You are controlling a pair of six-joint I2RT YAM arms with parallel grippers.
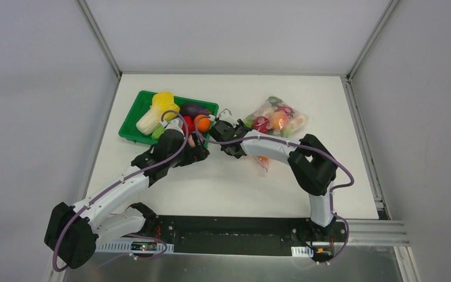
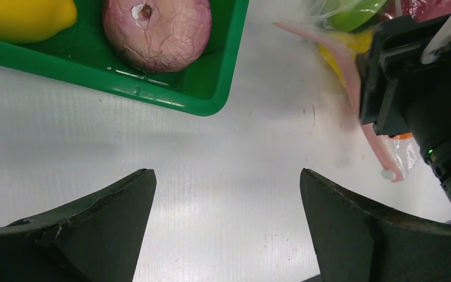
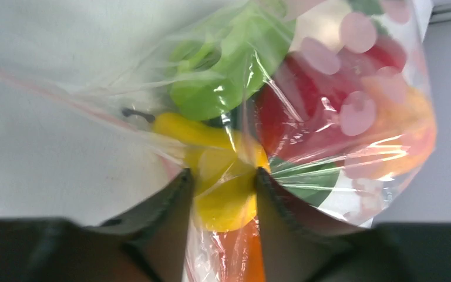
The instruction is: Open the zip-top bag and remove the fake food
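The clear zip bag [image 1: 290, 111] lies on the table's right side with fake food inside. In the right wrist view a yellow pepper [image 3: 173, 126], a green pepper [image 3: 211, 97] and red food [image 3: 305, 100] show through its film. My right gripper is partly open at the bag, its blurred fingertips either side of the yellow pepper as seen there. Whether film lies between them is unclear. The pink zip edge [image 2: 381, 155] runs beside that gripper. My left gripper stands wide open and empty, over bare table just in front of the green bin.
A green bin [image 1: 130, 124] at the back left holds several fake foods, among them an eggplant [image 1: 192, 110] and an orange [image 1: 202, 123]. The right arm [image 1: 276, 150] reaches across part of the bag. The table's front middle is clear.
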